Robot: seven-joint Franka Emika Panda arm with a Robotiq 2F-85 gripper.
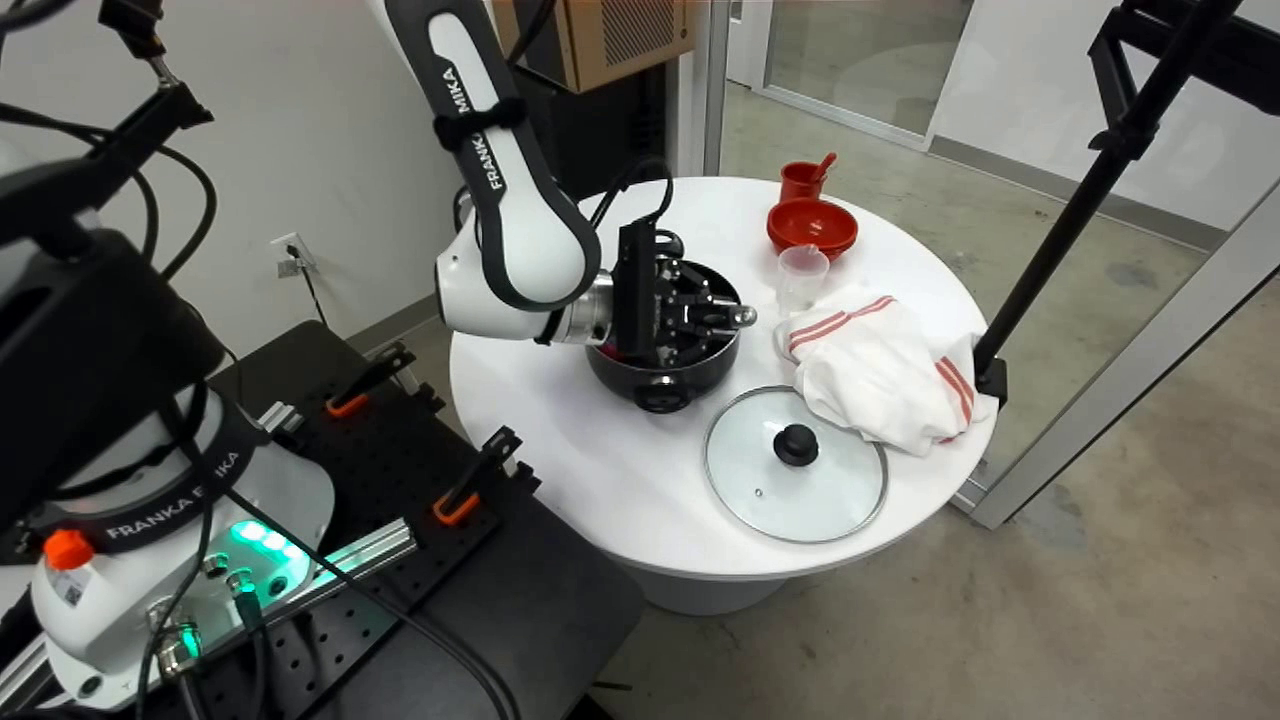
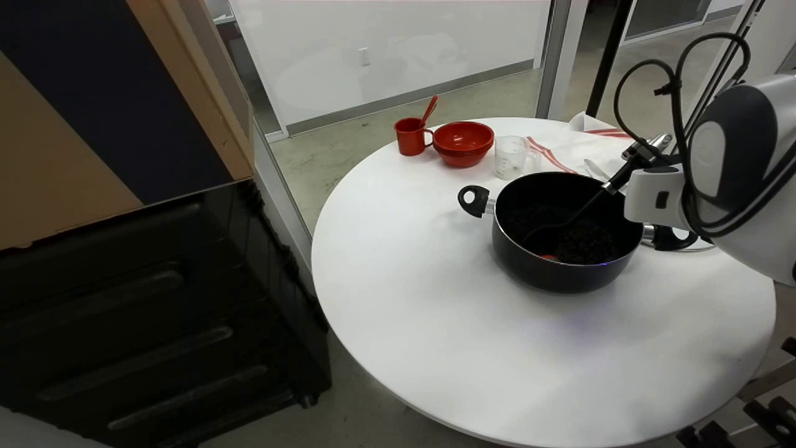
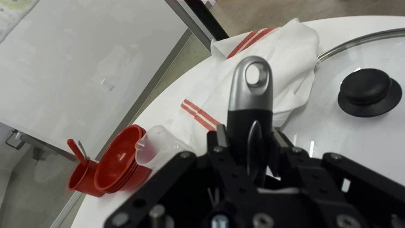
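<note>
A black utensil handle with a silver, holed end (image 3: 250,81) stands between the fingers of my gripper, which is shut on it. In the second exterior view the utensil's dark shaft (image 2: 586,206) slants down into the black pot (image 2: 552,274), its lower end among dark contents (image 2: 586,242). A small bit of red shows near the pot's inner wall. From the first exterior view, my gripper (image 1: 720,316) is over the pot (image 1: 654,382) and hides most of its inside.
The glass lid (image 1: 768,492) with its black knob lies right of the pot, next to a crumpled white towel (image 1: 882,372). Behind are a clear measuring cup (image 1: 801,278), red bowls (image 1: 812,226) and a red mug (image 1: 800,181). The table's near left side (image 2: 418,298) is clear.
</note>
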